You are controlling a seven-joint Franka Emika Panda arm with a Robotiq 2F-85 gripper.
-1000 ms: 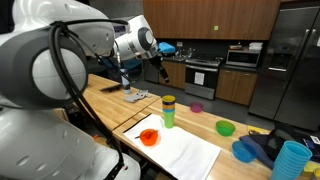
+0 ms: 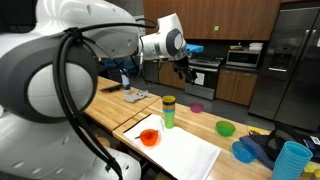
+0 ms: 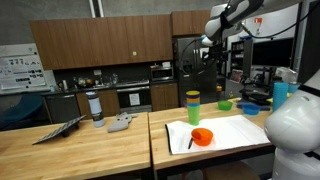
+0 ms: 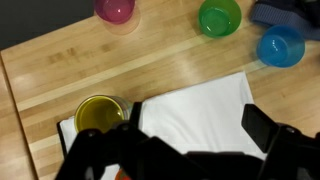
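Note:
High over the table, my gripper (image 2: 187,74) is open and empty; in the wrist view its dark fingers (image 4: 258,125) stand wide apart above a white sheet (image 4: 185,117). A stack of coloured cups, yellow, green and blue (image 2: 168,112), stands upright at the sheet's edge, its yellow rim (image 4: 96,116) seen from above. On the sheet sits an orange bowl (image 3: 202,136), with a dark thing at its edge; the gripper hides most of it in the wrist view. Beyond the sheet are a pink bowl (image 4: 115,10), a green bowl (image 4: 218,17) and a blue bowl (image 4: 280,46).
A tall light-blue cup (image 2: 290,160) stands at the right, beside dark cloth-like items (image 2: 264,145). Farther off, on the left part of the table, are a thermos (image 3: 95,106) and a grey object (image 3: 120,122). Bare wood lies between the pink and green bowls.
In exterior view 1 the arm has swung right and toward the camera, carrying the gripper rightward. The cups and bowls have stayed where they were.

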